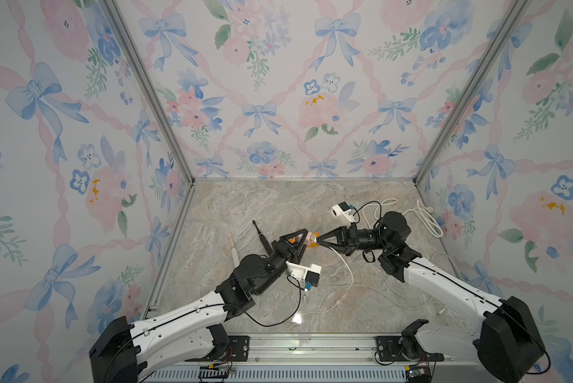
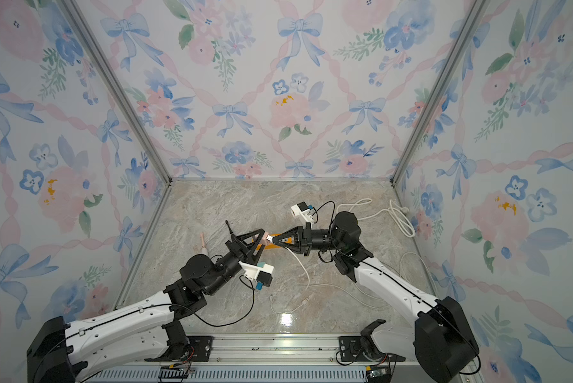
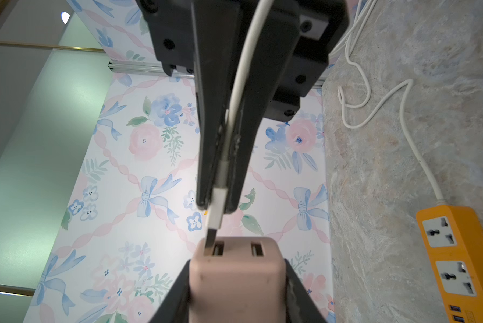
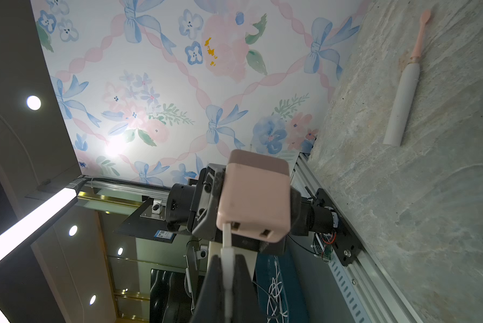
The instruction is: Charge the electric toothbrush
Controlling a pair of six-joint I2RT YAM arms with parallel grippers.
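My left gripper (image 1: 300,238) holds a pink charger block (image 3: 237,282), two USB ports facing up in the left wrist view. My right gripper (image 1: 321,240) is shut on a white USB cable (image 4: 227,263); its plug (image 3: 216,207) is just beside one of the charger's ports, not in it. The white toothbrush with pink head (image 4: 402,105) lies on the table at the left, near a dark toothbrush (image 1: 261,235).
An orange power strip (image 3: 459,258) lies beneath the grippers, its white cord running back to coiled cable (image 1: 427,220) at the back right. Thin cables cross the front right; the back left of the table is clear.
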